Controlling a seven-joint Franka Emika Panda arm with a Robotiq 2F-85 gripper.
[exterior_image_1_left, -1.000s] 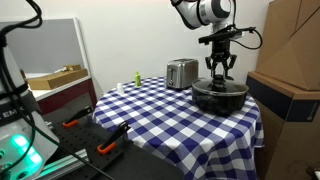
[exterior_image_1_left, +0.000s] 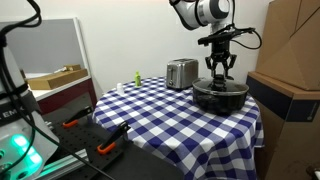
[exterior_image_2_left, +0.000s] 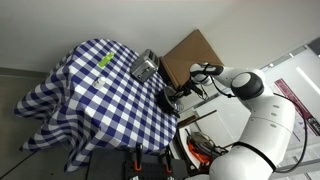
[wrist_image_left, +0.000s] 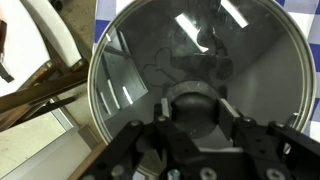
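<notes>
A round glass lid (wrist_image_left: 150, 65) with a metal rim and a dark knob (wrist_image_left: 194, 101) fills most of the wrist view. My gripper is shut on that knob, one finger on each side. In the first exterior view, the lid (exterior_image_1_left: 235, 86) sits over a dark pot (exterior_image_1_left: 218, 104) at the table's right side, with the gripper (exterior_image_1_left: 220, 74) coming down on it from above. Whether the lid's rim touches the pot all round cannot be made out. The second exterior view shows the pot (exterior_image_2_left: 166, 103) partly, near the arm.
A silver toaster (exterior_image_1_left: 182, 74) stands just left of the pot. Farther left are a green-yellow bottle (exterior_image_1_left: 137, 79) and a small white item (exterior_image_1_left: 120, 87). Cardboard boxes (exterior_image_1_left: 283, 105) rise close by on the right. The checkered tablecloth (exterior_image_1_left: 160, 115) is clear in its middle.
</notes>
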